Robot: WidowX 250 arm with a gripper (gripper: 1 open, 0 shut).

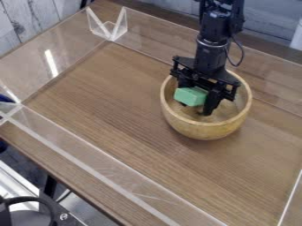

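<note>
A round wooden bowl (203, 127) sits on the wooden table at the right of centre. Inside it is a green block (190, 96), with my black gripper (203, 94) reaching down over it from the top of the view. The fingers are around the block, shut on it, though the dark parts partly hide the contact.
The wooden table (94, 106) is largely clear to the left and in front. A clear plastic piece (108, 24) stands at the back left. Dark equipment with cables lies at the lower left corner.
</note>
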